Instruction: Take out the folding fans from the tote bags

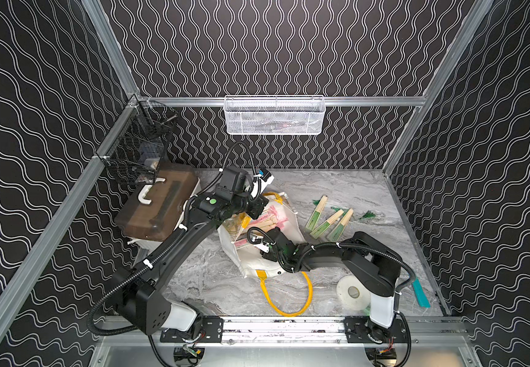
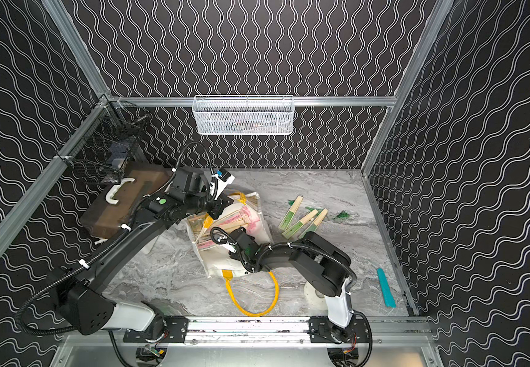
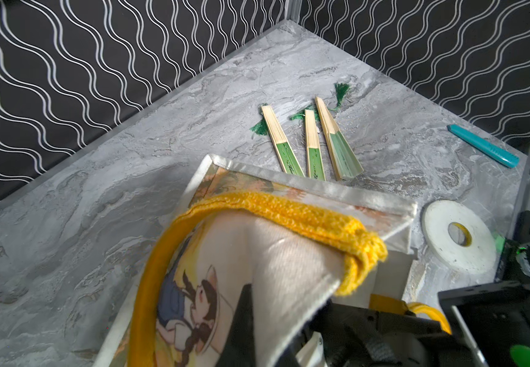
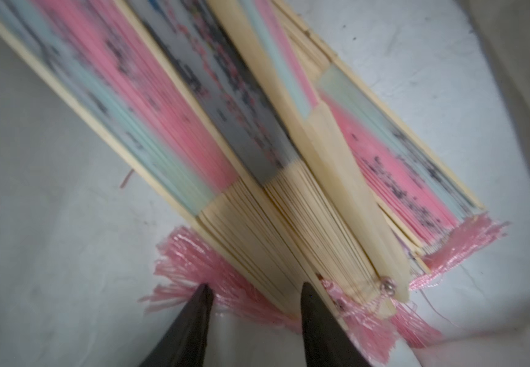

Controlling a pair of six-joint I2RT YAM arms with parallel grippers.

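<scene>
A white tote bag [image 1: 252, 263] with yellow handles stands mid-table, its mouth facing up. Its far edge is pinched by my left gripper, with a fold of white fabric between the dark fingers. Inside lie several folding fans [image 4: 289, 202], pink, pale blue and grey with wooden ribs and pink tassels. Over the bag's opening, my right gripper has its fingers apart, close to the ribbed ends and tassels, holding nothing. Three green folding fans [image 3: 282, 140] rest on the table right of the bag.
A brown-lidded box [image 1: 157, 202] sits at the left, below a black wire basket [image 1: 145, 134]. On the right are a white tape roll [image 3: 459, 235] and a teal case [image 1: 420, 293]. Behind, a white mesh basket [image 1: 274, 116] hangs on the wall. Table between bag and back wall is clear.
</scene>
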